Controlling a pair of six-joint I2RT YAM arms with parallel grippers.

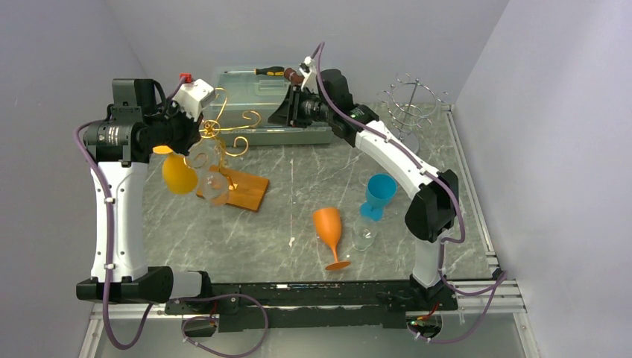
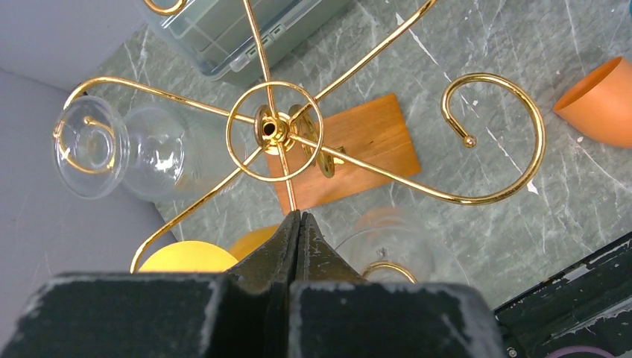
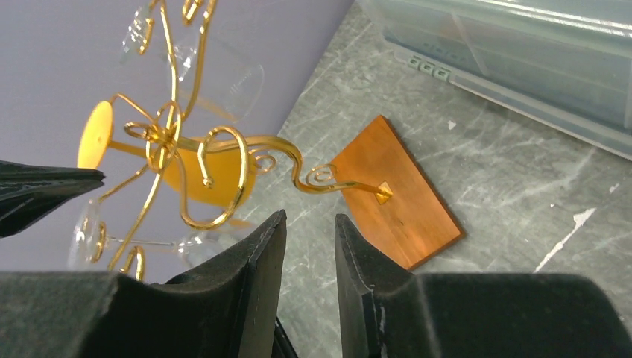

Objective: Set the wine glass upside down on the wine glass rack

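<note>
The gold wine glass rack (image 1: 211,128) rises from a brown wooden base (image 1: 250,190), its curled arms spread out. A yellow glass (image 1: 179,175) hangs bowl-down from it, and so does a clear glass (image 2: 160,145); another clear glass (image 1: 214,188) hangs on the near side. My left gripper is shut on one gold rack arm, the fingertips meeting at that rod. To the right of the rack, my right gripper is open, with nothing between its fingers. A curled hook (image 1: 252,117) of the rack points toward it, apart from the fingers.
An orange glass (image 1: 328,224) lies on the counter beside a clear glass (image 1: 364,233) and a blue glass (image 1: 378,195). A silver rack (image 1: 408,112) stands at the back right. Behind the gold rack sits a clear-lidded box (image 1: 253,93). The middle counter is free.
</note>
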